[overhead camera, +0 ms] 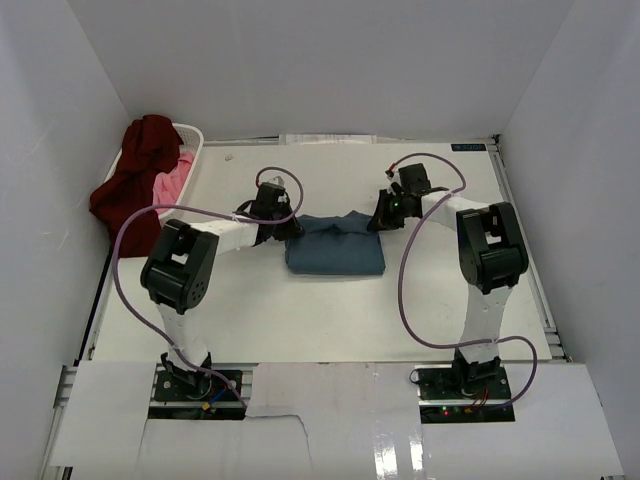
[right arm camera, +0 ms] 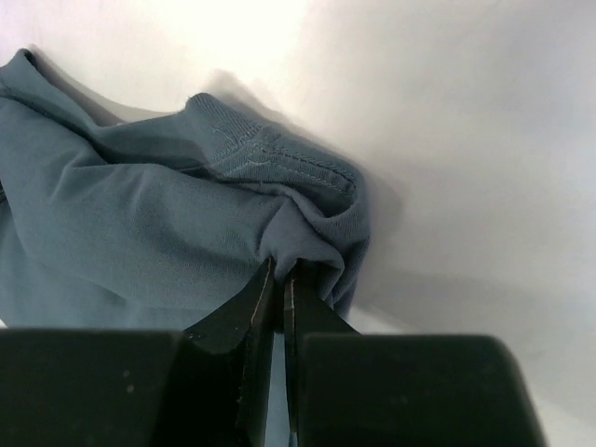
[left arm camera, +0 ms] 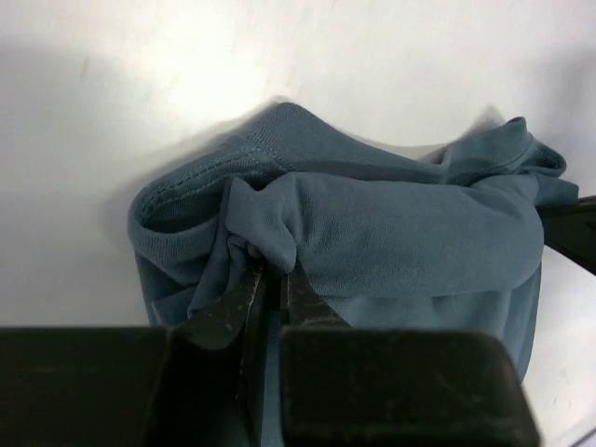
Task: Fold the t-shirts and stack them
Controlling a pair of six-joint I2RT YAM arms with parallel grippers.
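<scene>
A blue-grey t-shirt [overhead camera: 335,252], folded into a compact rectangle, lies near the middle of the white table. My left gripper [overhead camera: 294,230] is shut on its upper left corner, and my right gripper [overhead camera: 376,225] is shut on its upper right corner. Bunched fabric [left arm camera: 270,219] sits between the left fingertips in the left wrist view. Likewise, the right wrist view has a pinched fold of cloth [right arm camera: 298,244] at the right fingertips. Between the two grippers the top edge is ruffled, while the lower part looks smooth.
At the back left stands a white basket [overhead camera: 190,140], with a dark red cloth [overhead camera: 135,180] draped over it and a pink cloth [overhead camera: 172,184] inside. The table [overhead camera: 330,320] is bare in front of the shirt and to its right.
</scene>
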